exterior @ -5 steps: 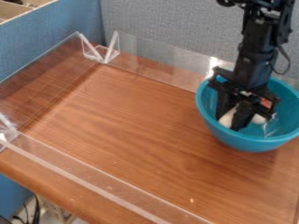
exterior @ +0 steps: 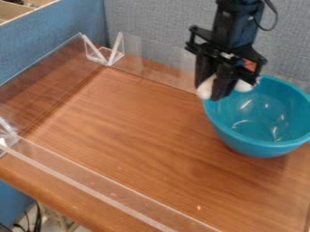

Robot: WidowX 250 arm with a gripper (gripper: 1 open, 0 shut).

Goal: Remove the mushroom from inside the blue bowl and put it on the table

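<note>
My black gripper (exterior: 220, 89) is above the left rim of the blue bowl (exterior: 269, 114), shut on a pale mushroom (exterior: 206, 88). Parts of the mushroom show on both sides of the dark fingers, which cover its middle. It appears level with or just above the rim, at the bowl's back left. The inside of the bowl looks empty where it can be seen.
Bare brown table (exterior: 133, 127) stretches across the middle and left. Clear low walls border the table, with a clear corner bracket (exterior: 104, 50) at the back left. A grey panel (exterior: 158, 23) stands behind.
The gripper has risen from inside the bowl with the mushroom and moved left to the bowl's left rim. The bowl has stayed in place.
</note>
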